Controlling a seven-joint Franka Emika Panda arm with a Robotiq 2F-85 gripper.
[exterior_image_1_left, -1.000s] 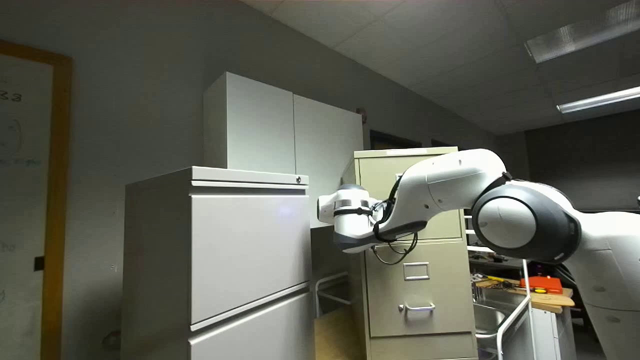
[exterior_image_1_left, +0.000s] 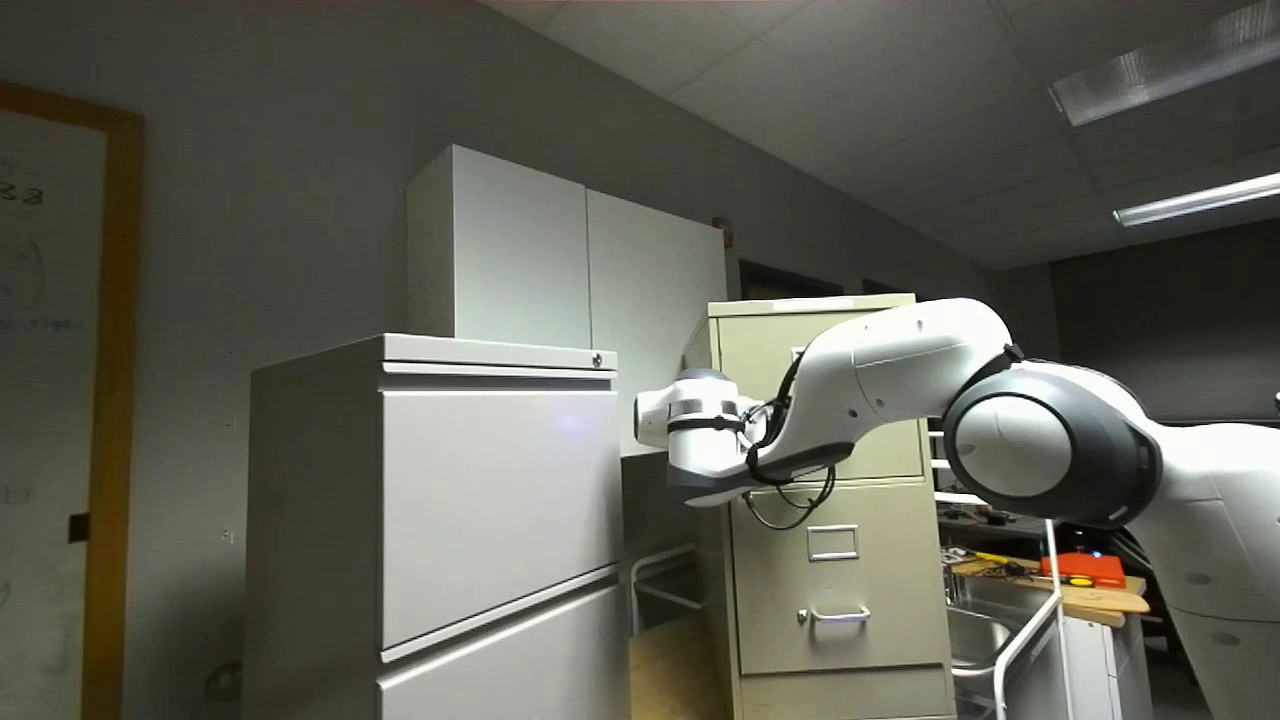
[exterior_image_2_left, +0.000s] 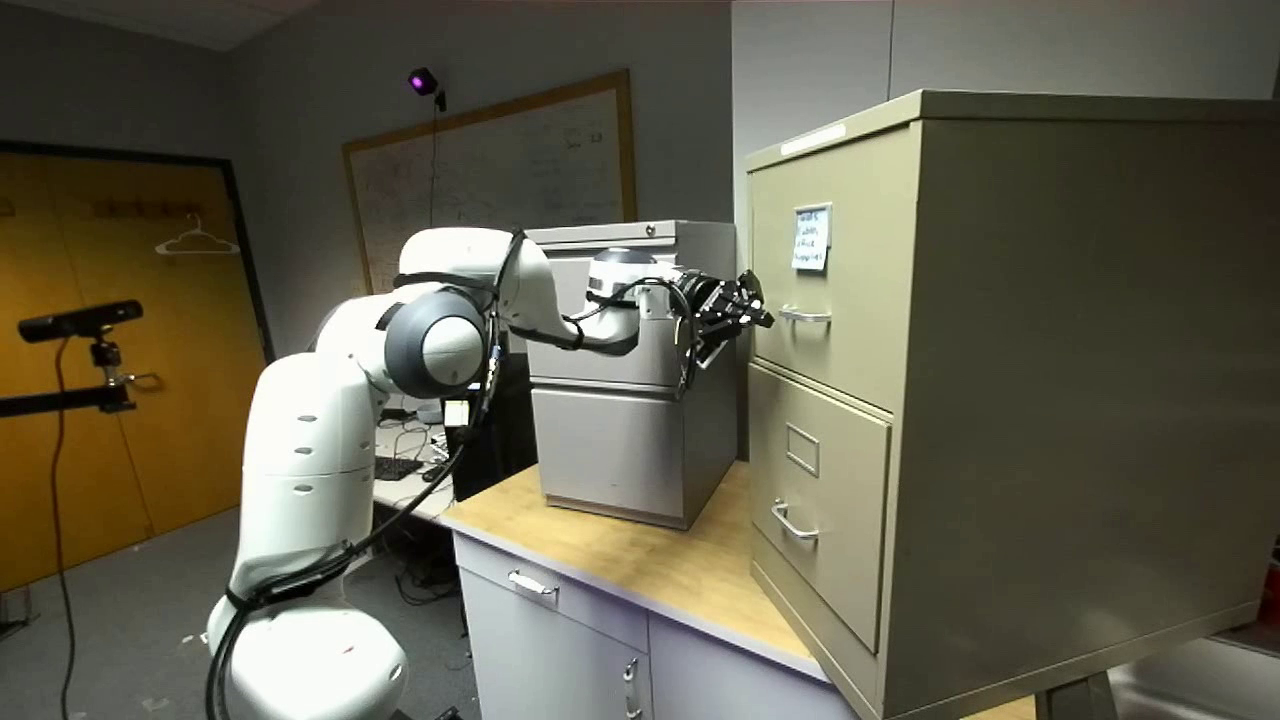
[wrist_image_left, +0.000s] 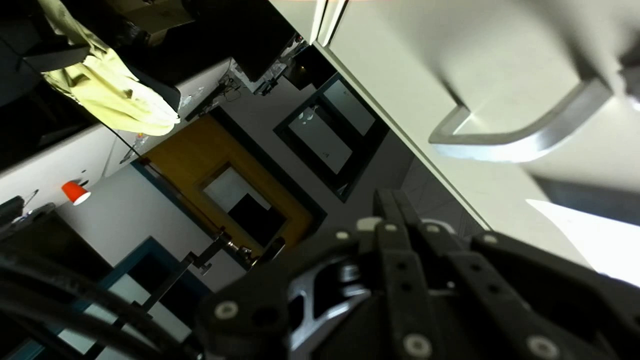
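A beige filing cabinet (exterior_image_2_left: 1080, 396) stands on the right in exterior view 2. Its upper drawer (exterior_image_2_left: 858, 288) appears closed and bears a small label and a metal handle (exterior_image_2_left: 804, 316). Just left of that handle is my gripper (exterior_image_2_left: 763, 302), near the drawer's outer edge. From the wrist, the handle (wrist_image_left: 522, 144) shows at upper right, with a clear gap between it and my shut gripper. The black fingers lie side by side, and nothing shows between them. In exterior view 1 the arm hides the gripper and the upper handle.
The lower drawer (exterior_image_2_left: 816, 480) front stands slightly proud of the cabinet frame. Close behind my wrist is a grey two-drawer cabinet (exterior_image_2_left: 612, 444) on a wooden counter (exterior_image_2_left: 648, 564). A sink (exterior_image_1_left: 978, 636) lies right of the beige cabinet. Cables hang from the forearm.
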